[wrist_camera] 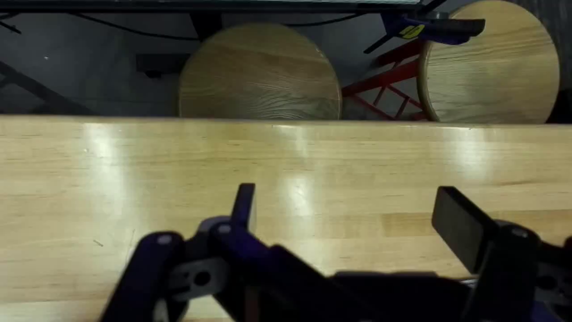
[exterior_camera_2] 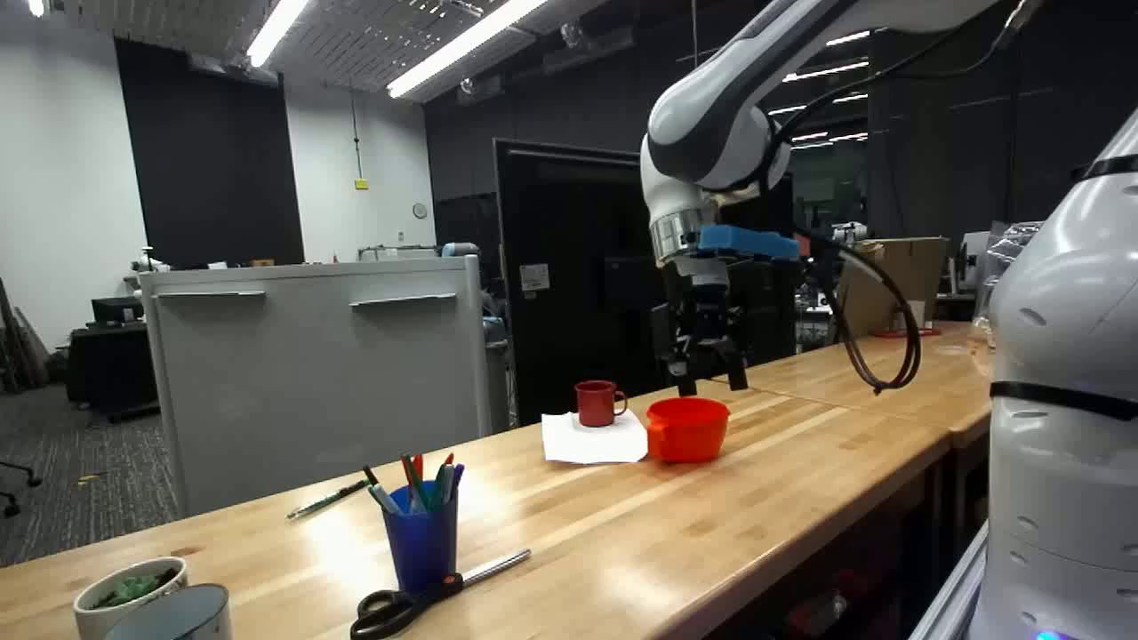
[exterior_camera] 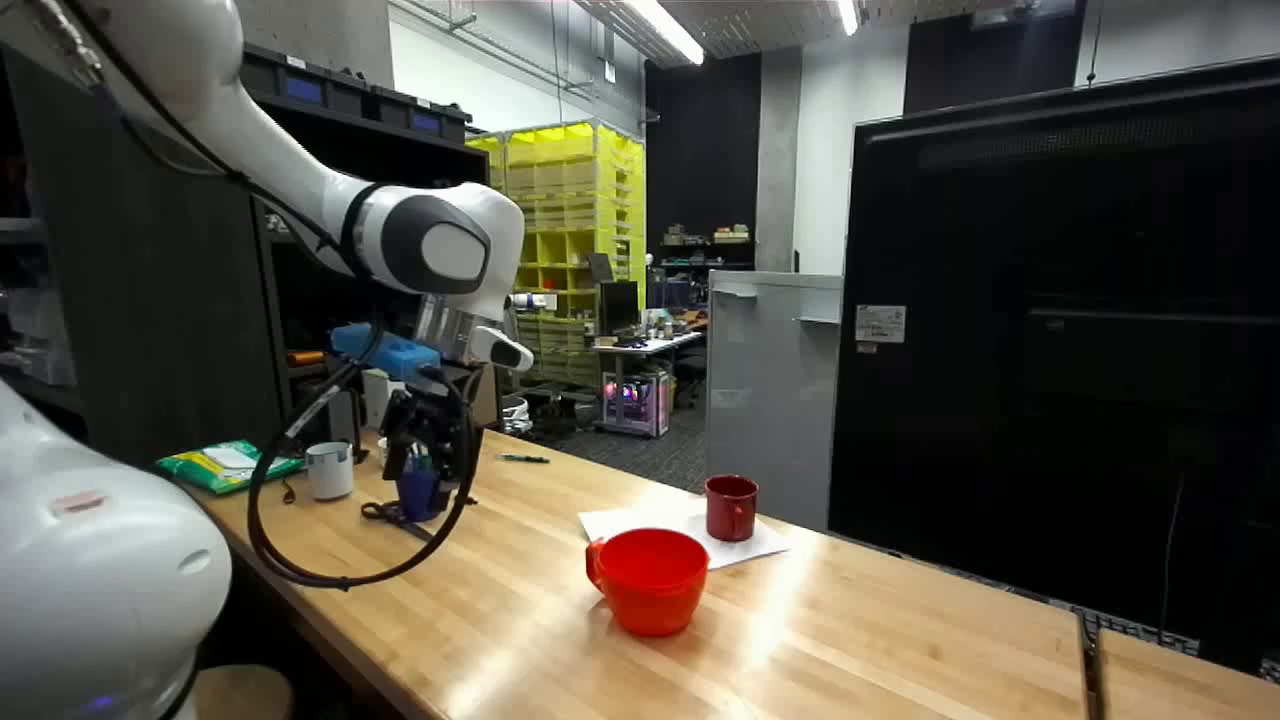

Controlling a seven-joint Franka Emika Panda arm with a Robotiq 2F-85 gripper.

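Note:
Wide apart and with only bare tabletop between them, the fingers of my gripper show it open in the wrist view. The gripper (exterior_camera_2: pixel 711 382) hangs above the table in exterior view 2. A bright red-orange cup (exterior_camera: pixel 651 582) with a side handle stands upright on the table. Behind it, a dark red mug (exterior_camera: pixel 731 508) rests on a white sheet of paper (exterior_camera: pixel 758 546). Exterior view 2 shows the same cup (exterior_camera_2: pixel 688 428) and mug (exterior_camera_2: pixel 597 404); my gripper looks over the cup there, but exterior view 1 has it well away.
A blue pen holder (exterior_camera_2: pixel 421 539) full of pens stands near scissors (exterior_camera_2: pixel 411 610), a loose pen (exterior_camera_2: pixel 327 498) and a small potted plant (exterior_camera_2: pixel 133 587). A white mug (exterior_camera: pixel 329 470) and green packet (exterior_camera: pixel 228 466) lie at the far end. Stools (wrist_camera: pixel 260 75) stand beyond the table edge.

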